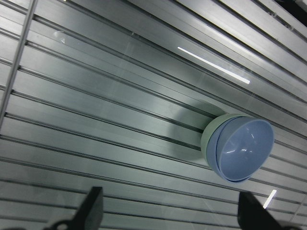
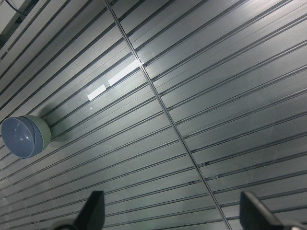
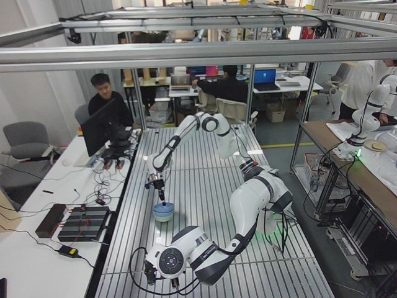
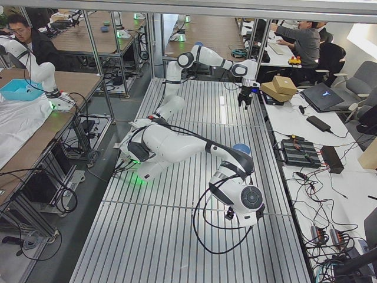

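Two nested blue bowls (image 1: 244,148) sit in a pale green bowl (image 1: 209,132) on the slatted metal table (image 1: 96,120), at middle right in the left wrist view and at left in the right wrist view. My left gripper, in the foreground of the camera left view, is open and empty, apart from the bowls. My right gripper is also open and empty. In the camera left view its dark fingers overlap the bowls from behind, but the right wrist view shows them off to one side.
A white desk (image 3: 37,273) with a monitor, cables and black boxes runs along one side of the table. Both arms' bulky links span the other half. Much of the slatted surface around the bowls is clear.
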